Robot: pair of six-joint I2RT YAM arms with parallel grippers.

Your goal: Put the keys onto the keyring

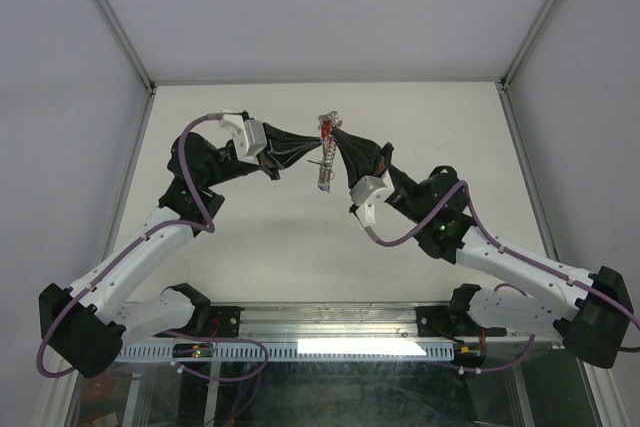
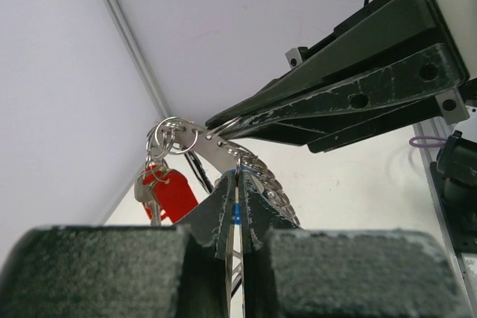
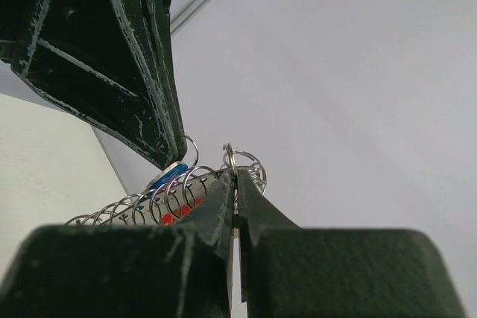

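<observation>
A metal strip lined with wire rings [image 2: 216,152] hangs in the air between both arms, forming the keyring. Red key [image 2: 177,196] and silver keys [image 2: 142,189] dangle from large rings at its end. My right gripper is shut on a thin wire ring at that end. Close beside the strip, my left gripper is shut, with a blue-headed key [image 3: 173,172] at its tips. A thin ring [image 3: 195,151] rises from that key's spot. Whether this ring links with the strip cannot be told; the fingers hide part of it.
Below the arms, the white tabletop [image 1: 270,247] is bare. Grey walls [image 1: 320,12] enclose it at the back and sides. The two grippers almost touch above the table's middle, leaving little room between them.
</observation>
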